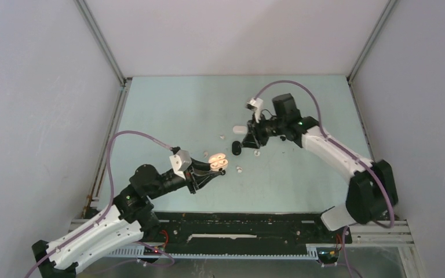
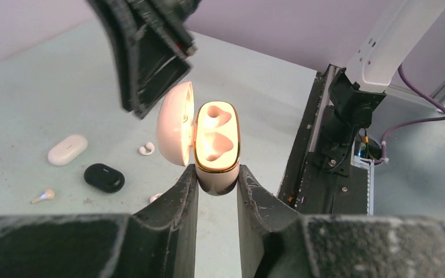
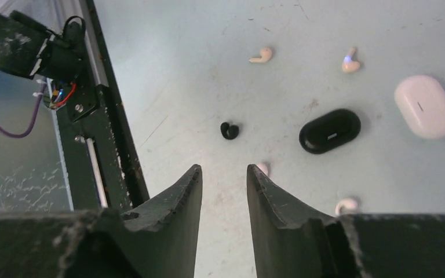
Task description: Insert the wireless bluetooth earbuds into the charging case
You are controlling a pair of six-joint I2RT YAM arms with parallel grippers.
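Note:
My left gripper is shut on a pale pink charging case [image 2: 216, 145] with its lid open and two shaped slots showing. My right gripper is above the table with its fingers part open, nothing visible between them. Loose earbuds lie on the table: pink ones [image 3: 261, 54] [image 3: 262, 168], another pale one [image 3: 346, 205], one with a stem [image 3: 350, 63], and a small black one [image 3: 229, 131]. A closed black case [image 3: 329, 131] lies beside a white-pink case [image 3: 426, 106].
The pale table [image 1: 174, 104] is mostly clear around the scattered pieces. Walls stand at both sides and the back; a black rail [image 1: 237, 226] runs along the front edge.

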